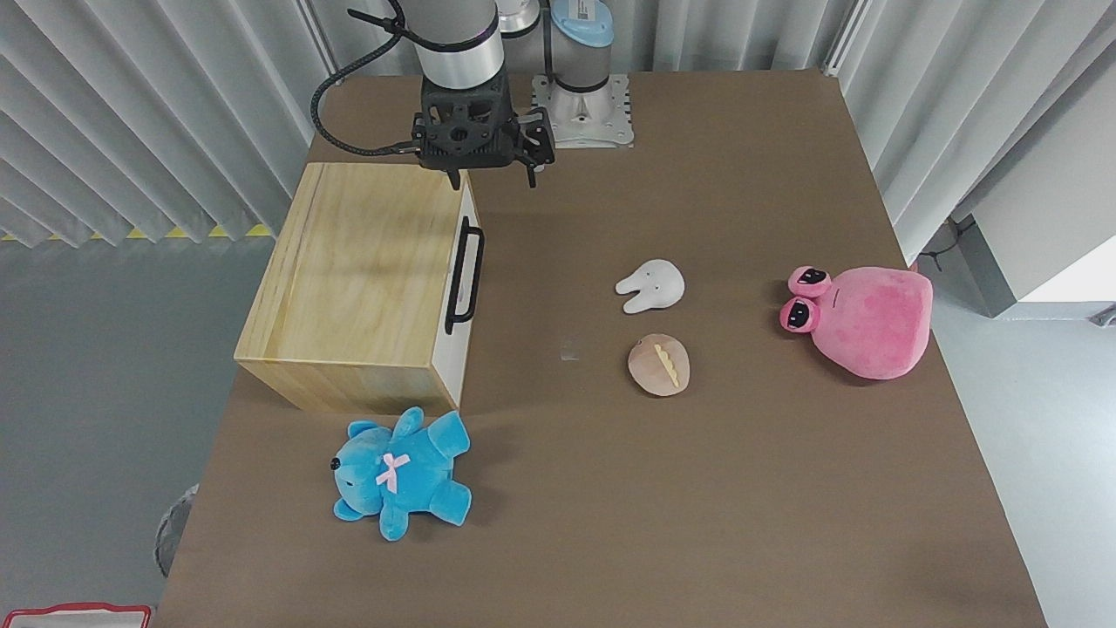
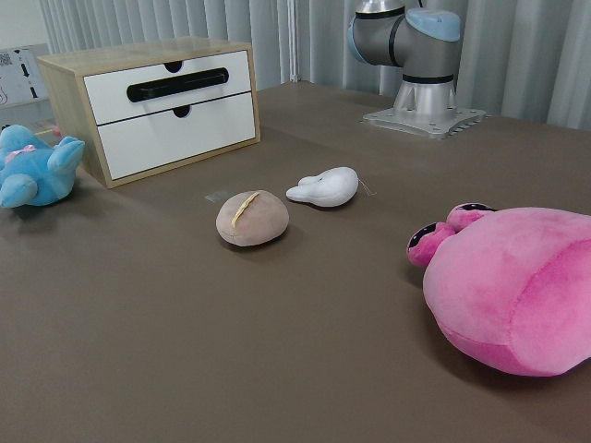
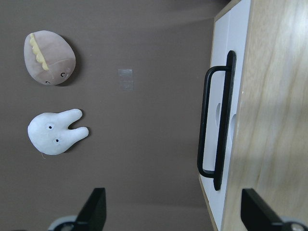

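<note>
My gripper [image 1: 493, 178] hangs above the rear of a wooden two-drawer cabinet [image 1: 356, 262], near its drawer side, with its black fingers apart and nothing between them. In the wrist view they frame bare table and cabinet top. The cabinet's white front [image 2: 175, 137] has a long black handle [image 3: 216, 120] on the top drawer; both drawers are closed. A white bunny-shaped plush [image 1: 650, 286] and a round beige plush [image 1: 658, 365] with a cream crest lie on the table in front of the drawers.
A blue teddy bear [image 1: 403, 471] lies beside the cabinet's near end. A pink plush [image 1: 868, 321] with two eye bumps lies at the table's right. The robot's base [image 2: 425, 120] stands at the back. The near middle and near right of the table [image 1: 732, 502] are clear.
</note>
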